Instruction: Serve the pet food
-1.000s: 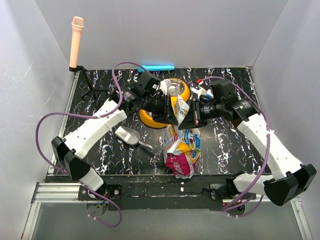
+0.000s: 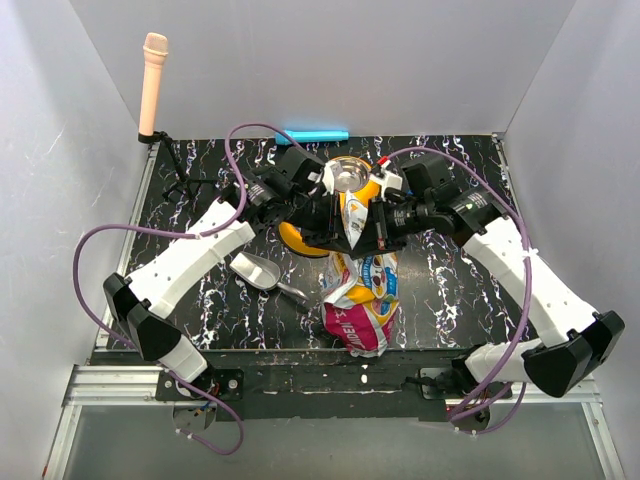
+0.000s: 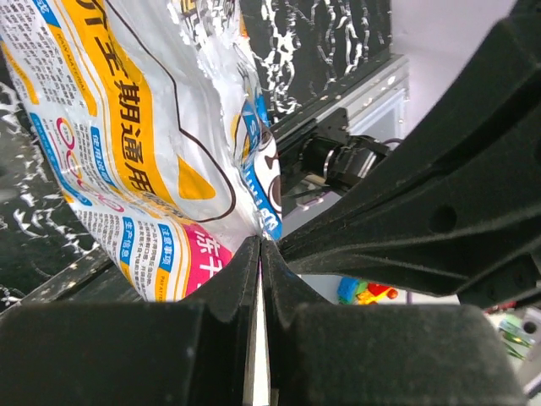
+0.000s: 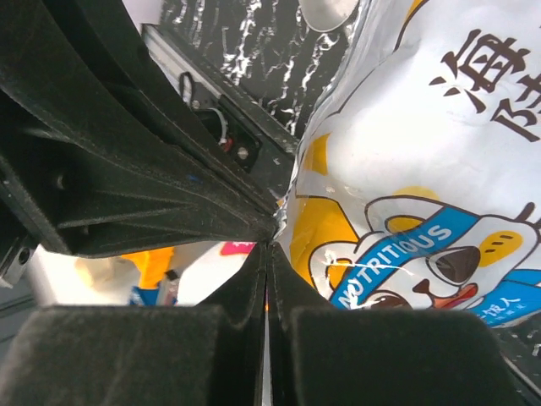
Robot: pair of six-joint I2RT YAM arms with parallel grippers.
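Observation:
The pet food bag [image 2: 360, 325], white, yellow and pink, stands at the front middle in the top view. My left gripper [image 2: 343, 243] and right gripper [image 2: 366, 246] meet at its upper part, close together. In the left wrist view, the shut fingertips pinch the thin edge of the bag [image 3: 127, 127]. The right wrist view shows the bag's film [image 4: 423, 254] running into my shut fingertips there too. A yellow double bowl [image 2: 371, 188] lies behind, partly covered by the arms. To the left rests a grey metal scoop [image 2: 256, 271].
At the back edge lies a blue object [image 2: 315, 136]. A microphone-like object [image 2: 151, 85] on a black tripod stands at the back left. Bare marbled table [image 2: 440, 300] shows right of the bag and around the scoop.
My right gripper has shifted left, closer to the left one, and the bag has moved slightly left with it. The left arm has barely moved; bowl and scoop stay put.

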